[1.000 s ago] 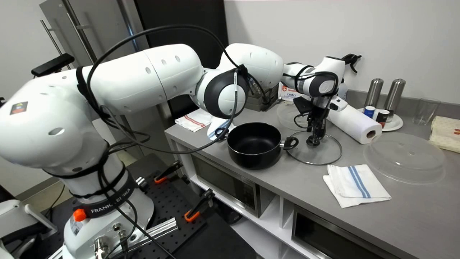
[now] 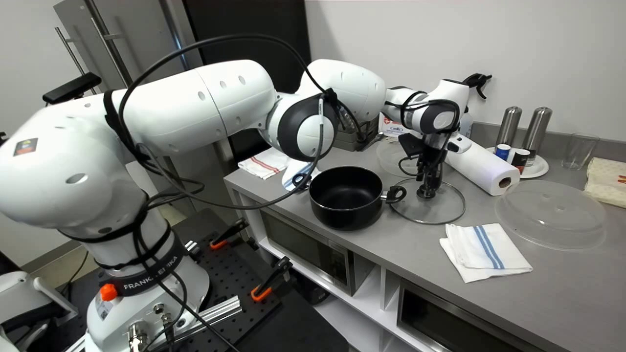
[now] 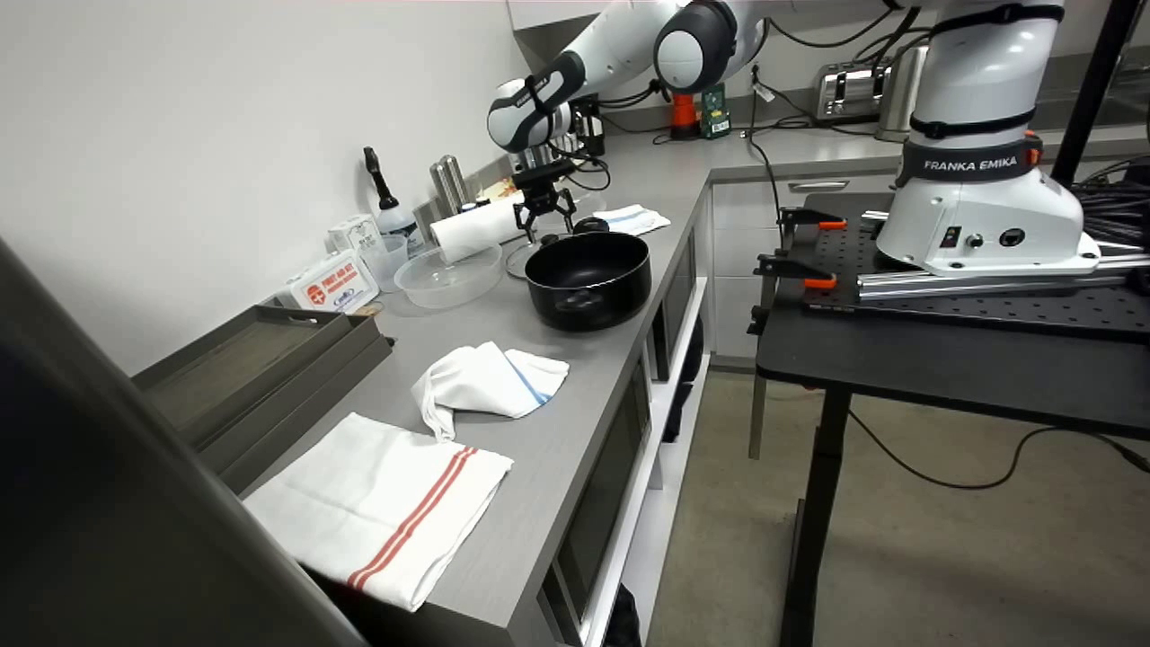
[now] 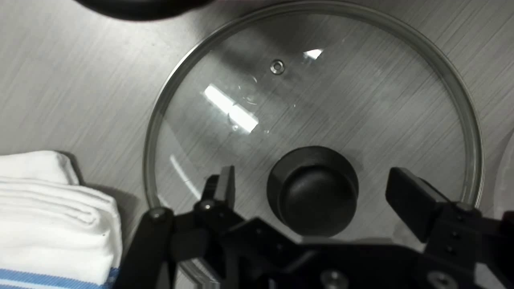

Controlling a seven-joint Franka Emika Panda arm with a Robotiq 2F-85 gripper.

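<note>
A clear glass lid (image 4: 366, 110) with a metal rim lies flat on the counter, its round black knob (image 4: 318, 197) pointing up. My gripper is open over it, one finger on each side of the knob, with a visible gap to both in the wrist view. In exterior view 1 the gripper (image 2: 430, 188) points straight down at the lid (image 2: 437, 210). The black pot (image 2: 346, 199) stands uncovered beside the lid, one handle close to the lid's rim.
A folded white towel with blue stripes (image 2: 485, 252) lies near the lid. A paper towel roll (image 2: 484, 170) is close behind my gripper, and a clear plastic cover (image 2: 551, 214) sits to the right. Bare counter (image 2: 578, 287) extends at the front right.
The wrist and gripper have come down very slightly over the lid's knob. Pot, lid and towels are where they were.
</note>
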